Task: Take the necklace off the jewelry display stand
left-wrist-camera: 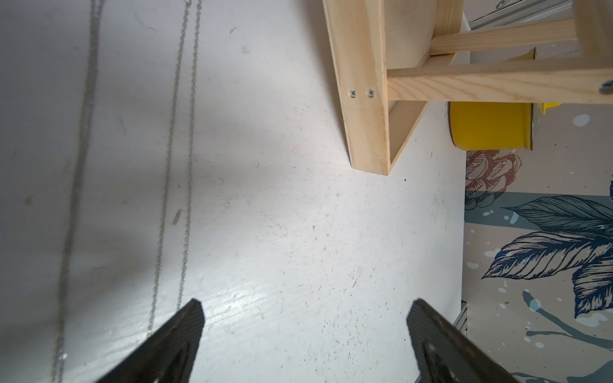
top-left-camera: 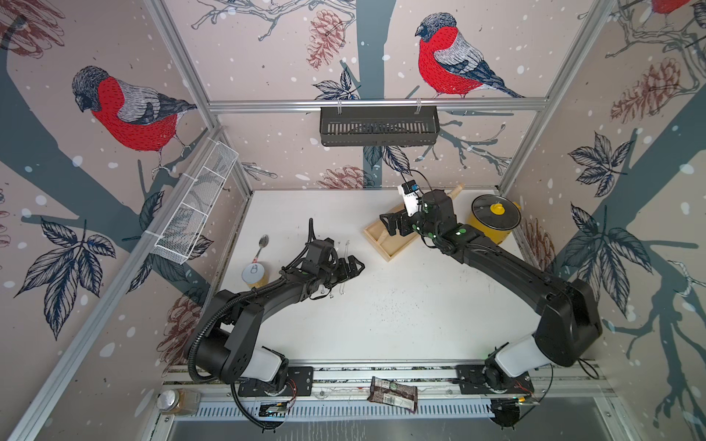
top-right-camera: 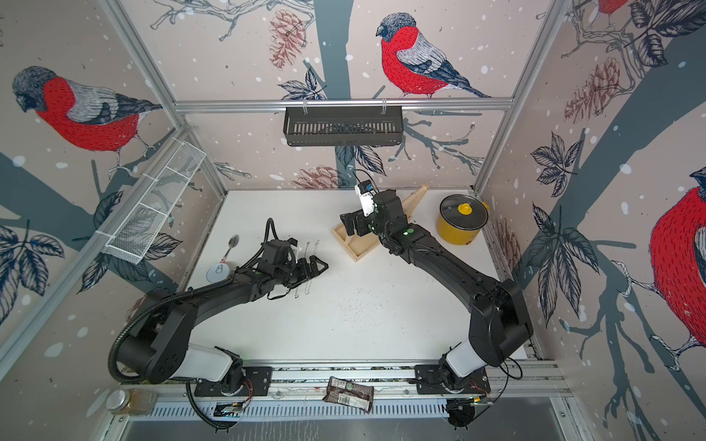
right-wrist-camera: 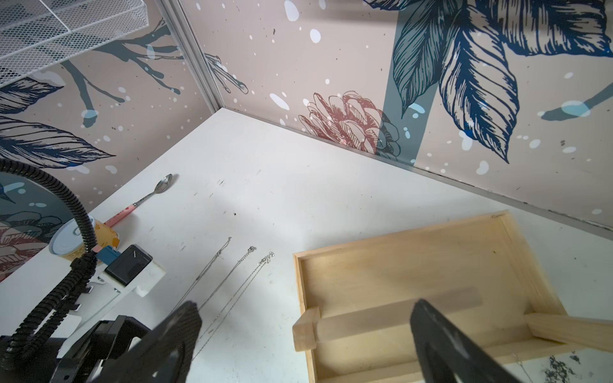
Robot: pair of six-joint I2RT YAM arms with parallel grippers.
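Several thin chain necklaces lie on the white table left of a wooden display stand, a tray with an upright post. In the left wrist view, chains run lengthwise beside the stand's wooden frame. My left gripper is low over the chains, open, with nothing between its fingers. My right gripper hangs above the stand, open, also empty.
A yellow pot stands at the back right. A can and spoon sit at the left. The front middle of the table is clear. A dark rack hangs on the back wall.
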